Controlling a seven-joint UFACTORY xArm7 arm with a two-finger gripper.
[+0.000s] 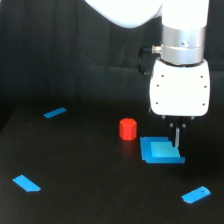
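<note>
My gripper [177,143] points straight down at the right, its thin dark fingertips over a blue square [149,156]. A lighter blue patch [165,150] shows within that square. Whether the fingers stand apart or together is too small and dark to tell, and no object is clearly visible between them. To the left of the square, a red many-sided block [128,129] stands on the black table, apart from the gripper.
Blue tape strips mark the table: one at the far left [55,113], one at the near left [27,184] and one at the near right [196,195]. The black table [90,175] is bare between them.
</note>
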